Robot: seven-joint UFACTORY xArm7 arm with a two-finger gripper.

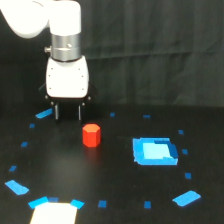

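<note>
A red block [91,135], six-sided in outline, rests on the dark table left of the middle. My white gripper [69,111] hangs up and to the left of it in the image, pointing down. Its two dark fingers [56,111] stand apart, and nothing shows between them. The fingers are not around the block.
At the right lies a blue square [139,151] with a white patch [156,151] inside. A cream-coloured object [53,213] is cut off by the bottom edge. Flat blue tape marks dot the table. Between block and square the surface is clear.
</note>
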